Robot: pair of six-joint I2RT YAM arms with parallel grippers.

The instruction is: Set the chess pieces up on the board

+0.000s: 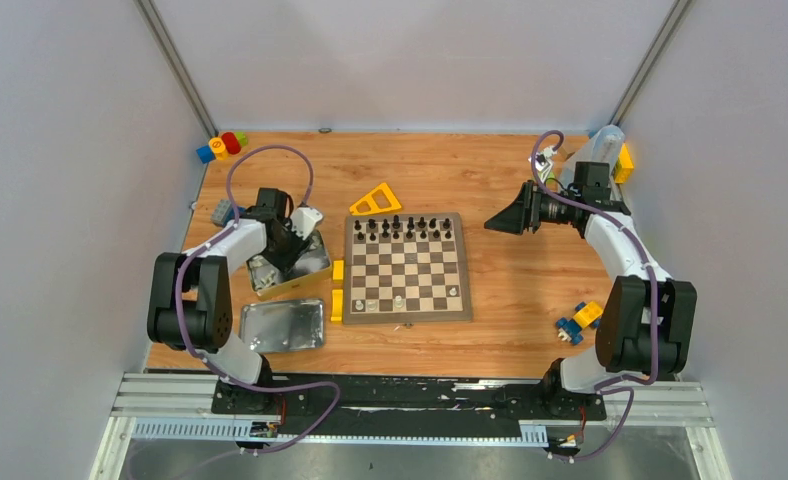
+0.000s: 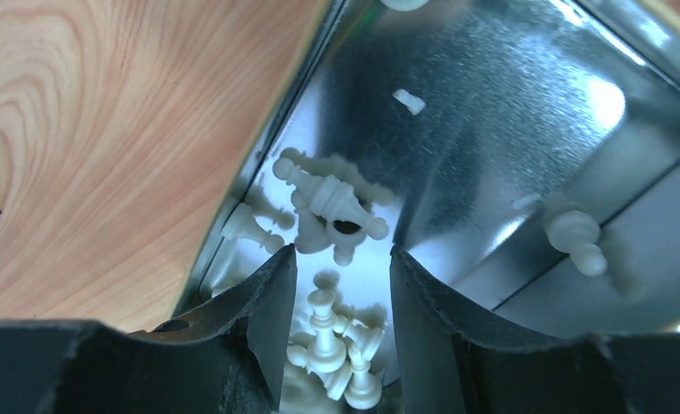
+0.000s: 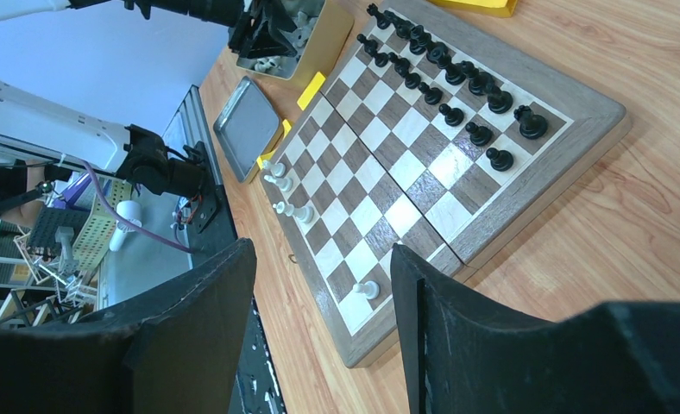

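Observation:
In the top view the chessboard (image 1: 405,270) holds black pieces along its far ranks and several white pieces near its front edge. My left gripper hangs open over a metal box (image 2: 509,103) of loose white pieces. A cluster (image 2: 328,198) lies just beyond its fingertips, more (image 2: 324,336) lie below, and a single piece (image 2: 578,237) is to the right; nothing shows between the fingers. My right gripper stands open and empty to the right of the board, facing it.
An empty metal tray (image 1: 281,325) sits in front of the box. Yellow blocks (image 1: 336,305) line the board's left side, and a yellow triangle (image 1: 375,200) lies behind it. Toy bricks sit at the corners. The wood right of the board has a yellow-and-blue brick toy on it, near the front.

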